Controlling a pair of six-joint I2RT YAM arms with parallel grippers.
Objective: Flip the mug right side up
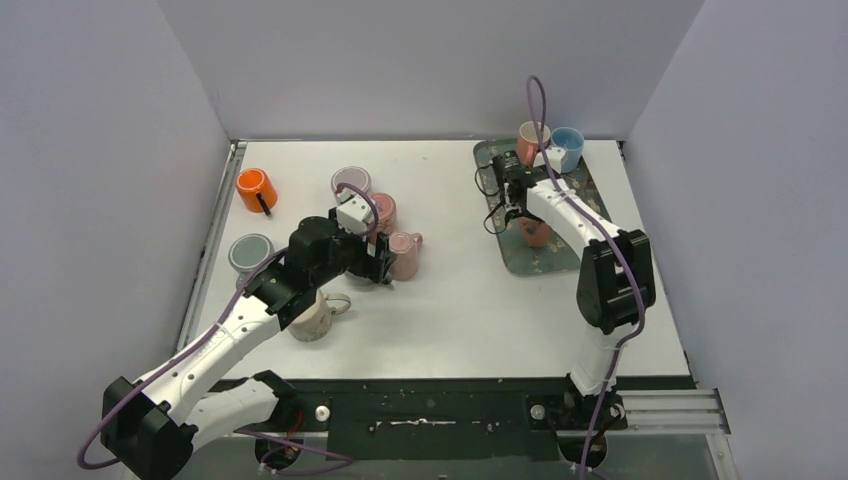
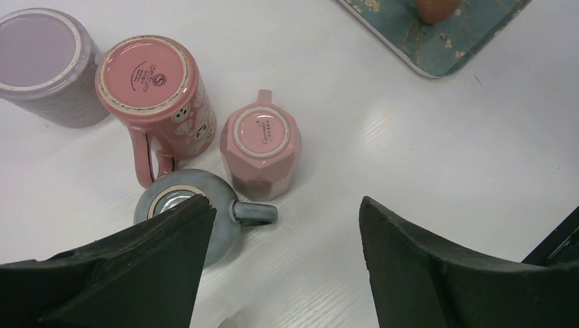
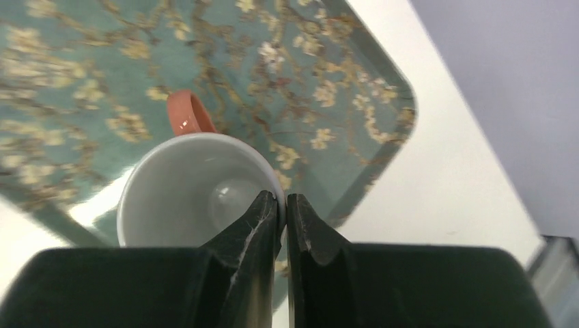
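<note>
My right gripper is shut on the rim of a terracotta mug (image 3: 184,113) with a pale grey inside. Its mouth faces the right wrist camera, over the green floral tray (image 3: 321,96). The top view shows this mug (image 1: 536,235) partly hidden by the gripper. On the other side, my left gripper is part open with nothing between its fingers. Below it a grey mug (image 2: 222,198) stands upside down, handle pointing right. Two pink mugs, one taller (image 2: 145,75) and one faceted (image 2: 263,140), stand upside down just beyond it.
A lavender mug (image 2: 37,51) is inverted; an orange mug (image 1: 256,190) and a cream mug (image 1: 312,320) are on the left. A pink mug (image 1: 533,140) and a blue mug (image 1: 567,145) stand at the tray's far end. The table's middle is clear.
</note>
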